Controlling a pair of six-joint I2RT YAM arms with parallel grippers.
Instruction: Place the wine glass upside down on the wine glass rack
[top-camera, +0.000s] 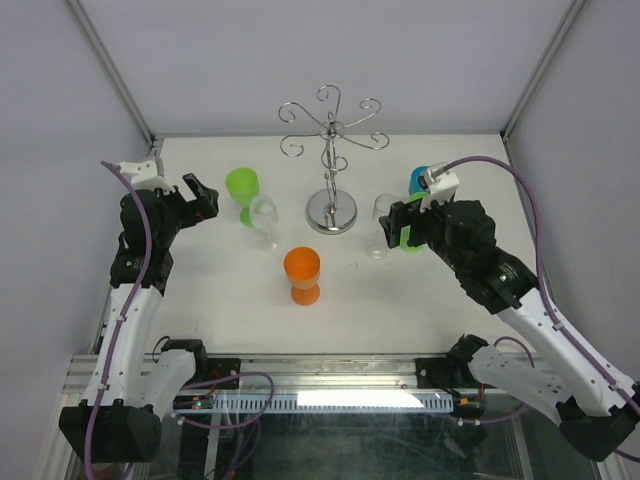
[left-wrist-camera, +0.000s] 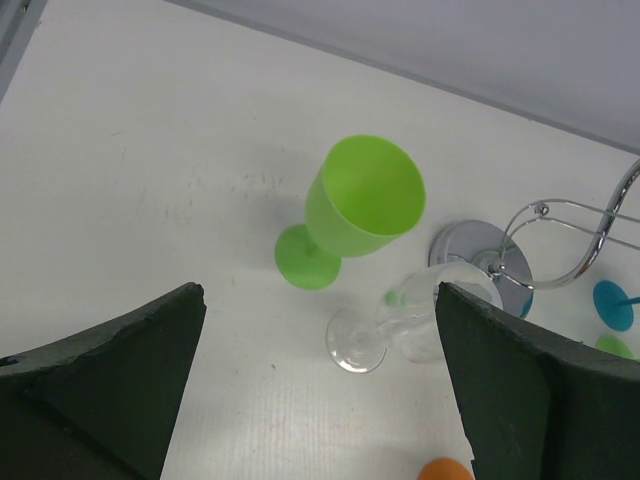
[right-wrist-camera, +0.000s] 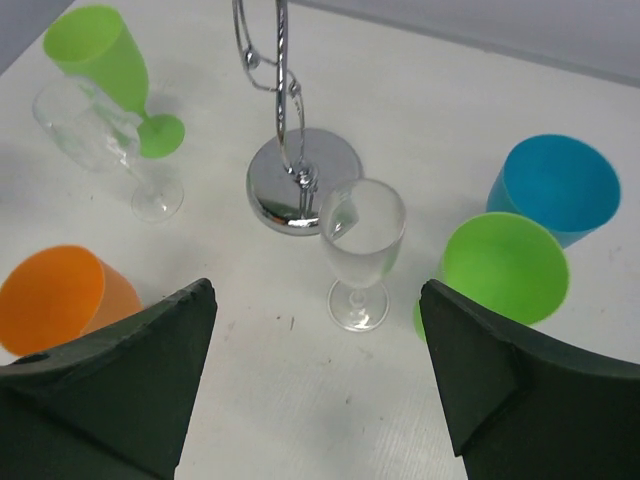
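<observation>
The chrome wine glass rack (top-camera: 331, 180) stands at the back middle, its curled hooks all empty. To its right a clear wine glass (right-wrist-camera: 361, 240) is upright on the table. My right gripper (top-camera: 397, 222) is beside that glass in the top view; its fingers (right-wrist-camera: 130, 385) are apart with nothing between them, and the glass shows beyond them in the right wrist view. A second clear glass (top-camera: 264, 217) stands left of the rack. My left gripper (top-camera: 203, 195) hangs open above the table's left side, holding nothing.
Upright cups crowd the rack: a green goblet (top-camera: 242, 186) at left, an orange goblet (top-camera: 302, 270) in front, a green cup (right-wrist-camera: 505, 268) and a blue cup (right-wrist-camera: 555, 187) at right. The table's front right is clear.
</observation>
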